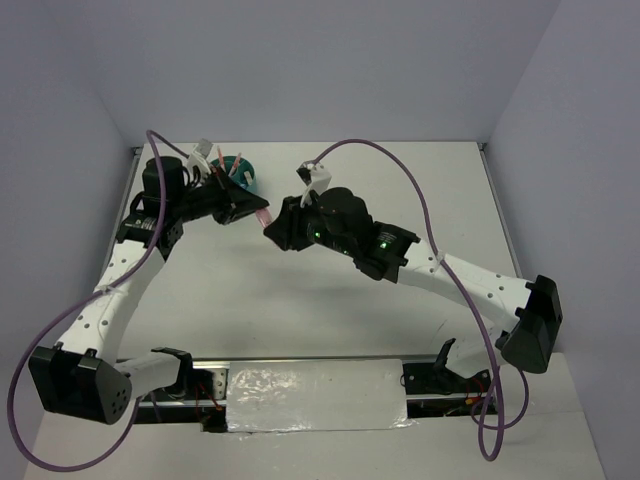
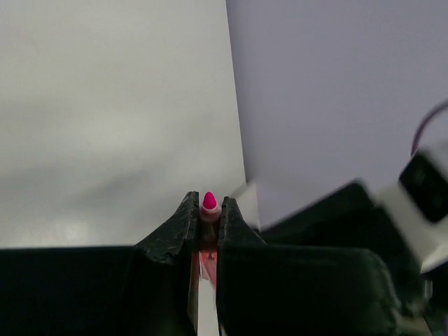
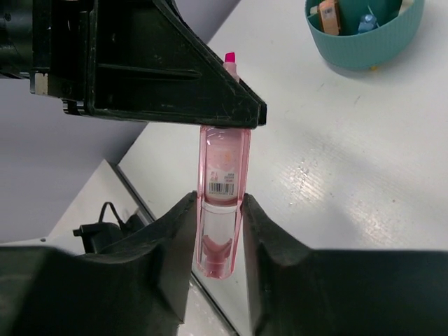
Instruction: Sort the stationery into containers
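Note:
A pink pen-shaped item in a clear pink case with a barcode (image 3: 221,175) is held upright between both arms. My left gripper (image 1: 252,206) is shut on its upper part, its pink tip showing between the fingers in the left wrist view. My right gripper (image 1: 280,228) is around the lower part, its fingertips either side of the case in the right wrist view; whether they press on it I cannot tell. A teal round container (image 3: 357,49) with several items in it stands at the back left of the table, partly behind the left arm in the top view.
The white table (image 1: 420,190) is largely clear at the back right and front middle. Grey walls enclose it at back and sides. A silvery sheet (image 1: 315,395) lies beyond the front rail.

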